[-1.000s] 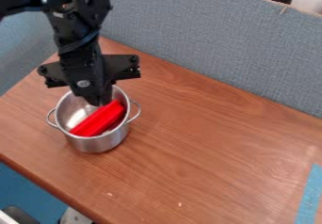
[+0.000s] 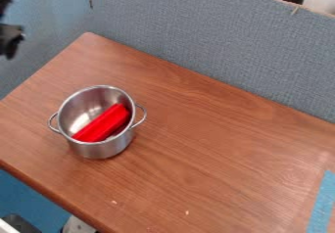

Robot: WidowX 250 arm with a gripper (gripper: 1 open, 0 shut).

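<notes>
A steel pot (image 2: pixel 102 147) with two loop handles stands on the left part of the wooden table, and a red block-shaped object (image 2: pixel 102 122) lies inside it. Only a dark sliver of the robot, probably part of the gripper, shows at the upper left edge of the view, apart from the pot; its fingertips cannot be made out.
The wooden table (image 2: pixel 236 149) is otherwise clear to the right of the pot. A grey padded wall (image 2: pixel 210 46) runs along the back. A strip of blue tape (image 2: pixel 320 203) lies at the right edge.
About a second ago the gripper was over the pot; it left the view, and now a dark part shows at the upper left edge. The red object stays in the pot.
</notes>
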